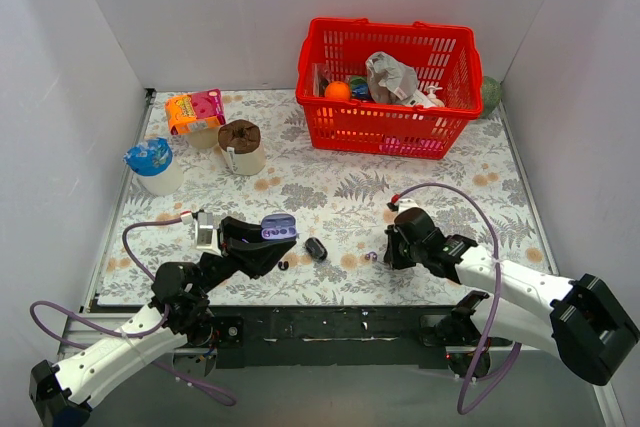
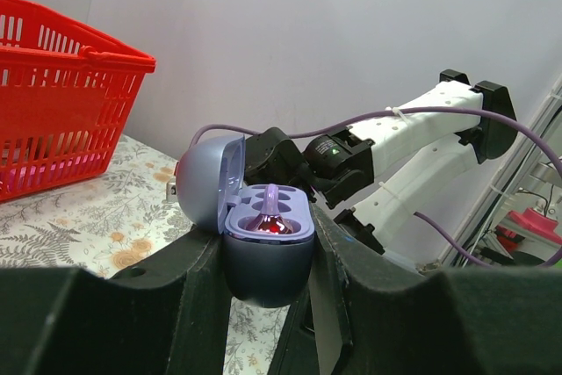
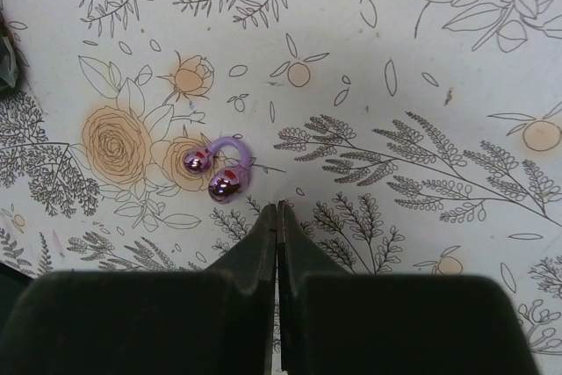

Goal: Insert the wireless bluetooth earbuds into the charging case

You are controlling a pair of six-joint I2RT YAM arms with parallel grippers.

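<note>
My left gripper [image 1: 262,249] holds the open purple charging case [image 2: 267,268]; its lid is raised, and a purple earbud with a shiny red part [image 2: 270,219] shows in its well. My right gripper is shut, nothing seen between its fingertips, low over the table. Just beyond and left of the tips, a small purple item with two shiny pink ends [image 3: 225,183] lies on the patterned cloth; in the top view it is a small speck [image 1: 371,257].
A red basket [image 1: 390,127] stands at the back, with containers [image 1: 242,152] at the back left. A dark object [image 1: 315,248] and a small black piece [image 1: 283,265] lie between the grippers. The middle of the table is otherwise clear.
</note>
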